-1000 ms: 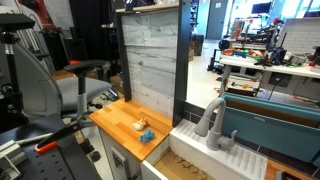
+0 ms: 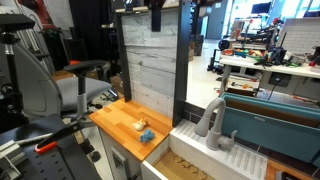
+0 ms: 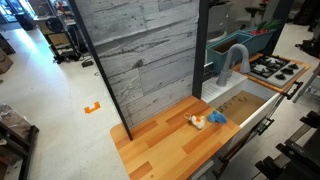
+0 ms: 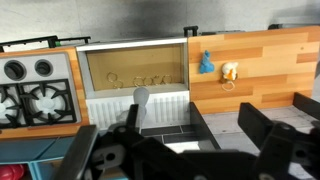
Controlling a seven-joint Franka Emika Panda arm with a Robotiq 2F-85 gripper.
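Note:
My gripper hangs high above the toy kitchen, its dark fingers spread wide in the wrist view with nothing between them. It is open. At the top of exterior view 1 a dark fingertip [image 2: 156, 20] shows, far above the counter. On the wooden counter [image 3: 160, 150] lie a small blue toy [image 3: 217, 117] and, beside it, a white toy with orange parts [image 3: 196, 121]. The wrist view shows the blue toy [image 4: 206, 63] and the white toy [image 4: 230, 70] to the right of the sink. No gripper is visible in exterior view 2.
The sink [image 4: 137, 69] has a wooden-looking bottom, with a grey faucet [image 2: 210, 118] standing behind it. Left of it in the wrist view is a stove [image 4: 38, 90]. A tall grey plank panel [image 3: 145, 65] rises along the counter's back. Much of the counter is bare.
The gripper's dark fingertips have come into exterior view 1 at the top edge. Both toys, the sink and the faucet stay where they were.

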